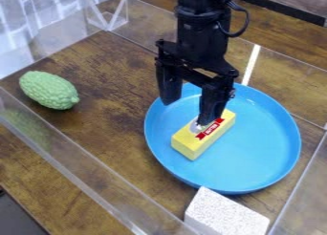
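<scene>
My black gripper (192, 94) hangs over the blue plate, its two dark fingers spread apart with nothing seen between them. A yellow block (197, 139) with a red and white label lies on the blue plate (253, 164), just below the gripper; part of its upper end is close behind the right finger.
A green bumpy vegetable toy (49, 92) lies on the wooden table (76, 162) at left. A white block (225, 216) sits at the front right. Clear plastic walls run along the near-left and right sides.
</scene>
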